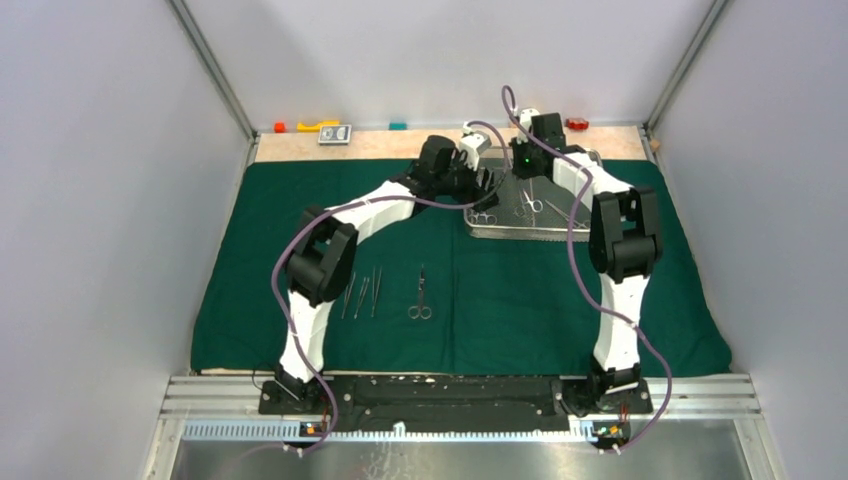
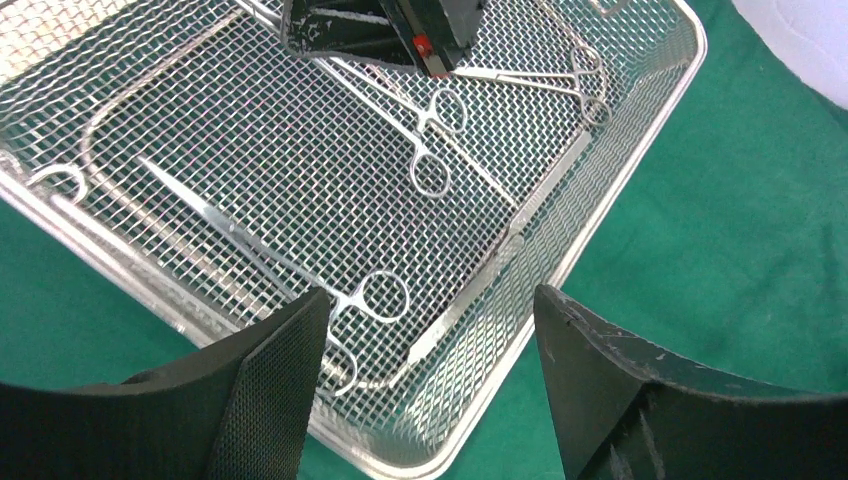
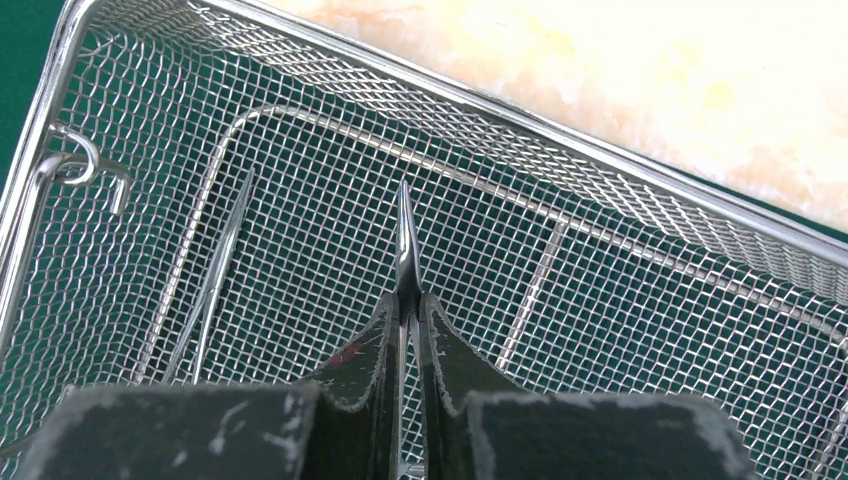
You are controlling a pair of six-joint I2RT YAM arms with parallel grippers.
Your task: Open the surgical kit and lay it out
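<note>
The mesh tray [image 1: 515, 234] sits at the back right of the green cloth. My left gripper is open above it, fingers wide apart with nothing between. Below, ring-handled scissors [image 2: 350, 297] lie in the tray's corner. My right gripper points down into the tray, its fingertips close together along a slim ring-handled instrument, whose pointed tip [image 3: 408, 235] shows beyond them; whether they grip it is unclear. Its rings [image 2: 431, 172] rest on the mesh. Another ring-handled instrument [image 2: 588, 85] lies farther along.
A slender handle [image 2: 465, 300] lies along the tray wall. On the cloth, scissors [image 1: 420, 297] and several tweezers [image 1: 376, 292] are laid out at front left, some behind the left arm. The front right cloth is clear.
</note>
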